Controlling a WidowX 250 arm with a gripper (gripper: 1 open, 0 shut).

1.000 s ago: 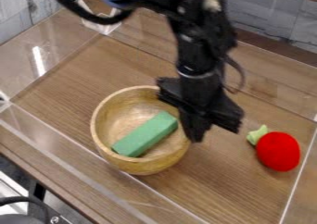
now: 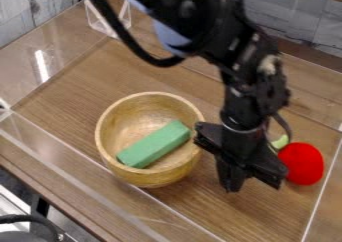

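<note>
The black arm reaches down from the top, and its gripper (image 2: pixel 237 156) is low over the table, just right of a round wooden bowl (image 2: pixel 118 121). How far its fingers stand open is hard to tell against the dark body. A green block (image 2: pixel 154 144) lies in the bowl. A red ball-like object (image 2: pixel 303 166) sits at the right, beside the gripper, with a small light-green piece (image 2: pixel 281 142) behind it, partly hidden by the gripper.
The wooden table (image 2: pixel 67 76) is clear at the left and in the front. A pale clear item stands at the back, upper left.
The gripper has come down and shifted right, away from over the bowl toward the red object. The bowl, block and red object look about where they were.
</note>
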